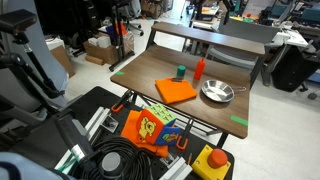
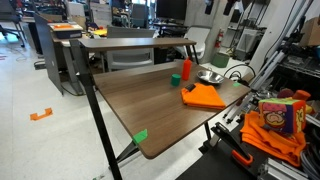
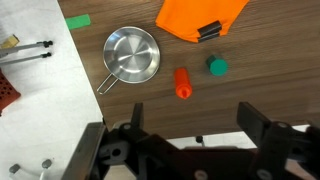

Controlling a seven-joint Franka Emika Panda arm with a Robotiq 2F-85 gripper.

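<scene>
From high above the brown table, my open gripper points down, its dark fingers spread wide with nothing between them. In exterior view 2 the gripper hangs near the top edge. A red bottle stands on the table, just beyond the gap between the fingers in the wrist view. Beside it is a small green cylinder. The shiny metal pan lies left of the bottle, handle toward the lower left. An orange cloth lies flat, with a small black object at its edge.
A raised shelf runs along the table's far side. In front of the table are a colourful soft cube, coiled black cables and a yellow box with a red button. Bare tabletop surrounds the objects.
</scene>
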